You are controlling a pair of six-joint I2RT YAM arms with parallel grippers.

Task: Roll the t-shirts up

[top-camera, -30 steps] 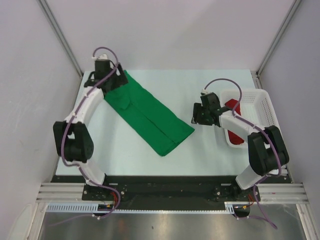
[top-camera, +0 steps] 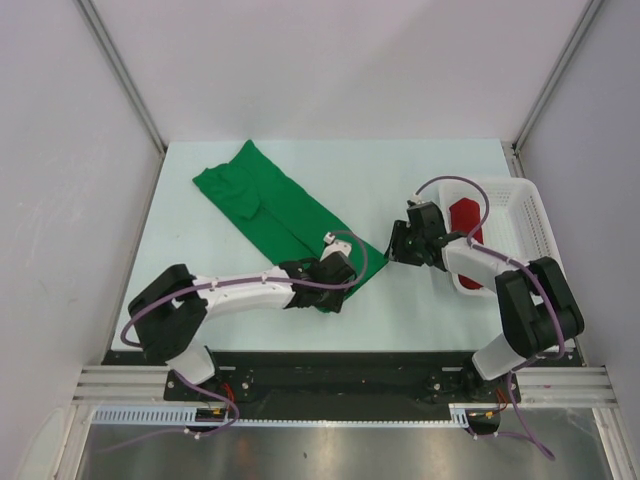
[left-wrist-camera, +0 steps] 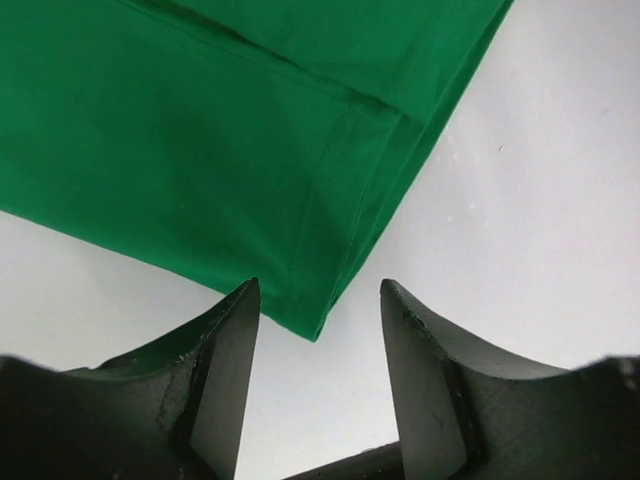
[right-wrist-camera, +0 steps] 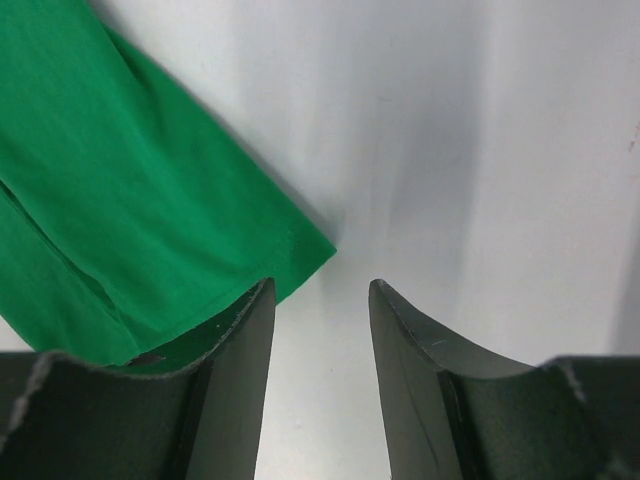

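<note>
A green T-shirt [top-camera: 290, 205], folded into a long strip, lies slantwise across the white table from the far left to the middle. Over its near end hangs my left gripper [top-camera: 335, 304], part open. In the left wrist view the shirt's near corner [left-wrist-camera: 312, 322] reaches toward the gap between the left fingers, with nothing gripped. My right gripper [top-camera: 391, 257] is by the strip's right-hand corner, also open. That corner [right-wrist-camera: 318, 250] shows just ahead of the right fingers [right-wrist-camera: 248, 350] in the right wrist view, free of them.
A white basket [top-camera: 525, 225] stands at the right, behind the right arm, with a dark red cloth [top-camera: 466, 214] inside. Bare table [top-camera: 400, 165] lies at the back and along the front edge.
From the shirt's far left end, my left gripper has swung down and right to its near end. The right gripper has shifted only slightly. The shirt looks unmoved.
</note>
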